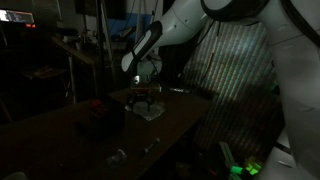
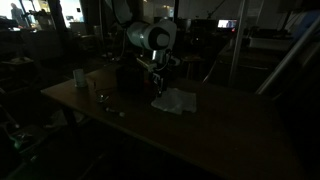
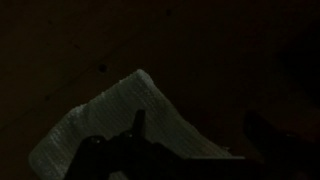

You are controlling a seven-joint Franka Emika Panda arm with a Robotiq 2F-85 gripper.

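The room is very dark. A pale, wrinkled cloth (image 1: 152, 112) lies on the wooden table, also seen as a light cloth (image 2: 175, 101) in exterior view 2. My gripper (image 1: 141, 104) points down just over the cloth's near-left part. In the wrist view, the cloth (image 3: 125, 105) fills the lower left with a corner pointing up. Two dark fingers of the gripper stand well apart, one over the cloth and the other beyond its right edge. Nothing shows held between them; whether they touch the cloth cannot be told.
A dark box (image 1: 105, 118) stands on the table left of the gripper. Nearer the front edge lie a small clear object (image 1: 117, 157) and a thin small item (image 1: 151, 145). A whitish cup-like object (image 2: 79, 77) is at the table's far left in exterior view 2.
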